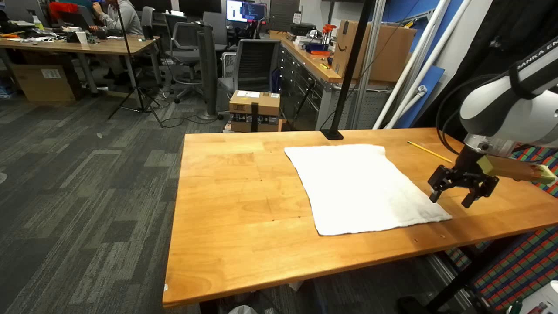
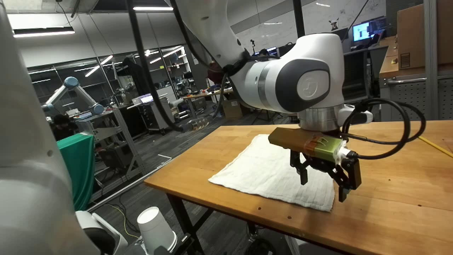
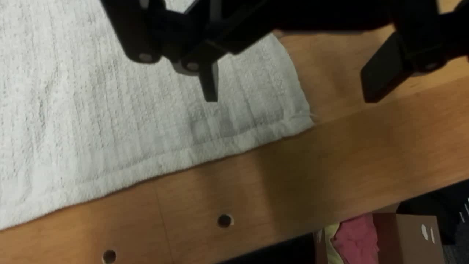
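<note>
A white cloth (image 1: 361,191) lies spread flat on the wooden table, one corner pointing toward the robot's side. Above that corner hovers my gripper (image 1: 448,201), its fingers wide apart and empty. From the other side, the gripper (image 2: 322,189) hangs over the cloth's near edge (image 2: 271,178). In the wrist view the corner of the cloth (image 3: 263,105) lies between and below the spread fingers of the gripper. One finger appears over the fabric, the other over bare wood. Whether either fingertip touches anything is hard to tell.
A yellow pencil (image 1: 430,151) lies toward the back right of the table. A black post (image 1: 333,134) stands at the table's back edge. The table's left half is bare. The front edge runs close to the cloth corner.
</note>
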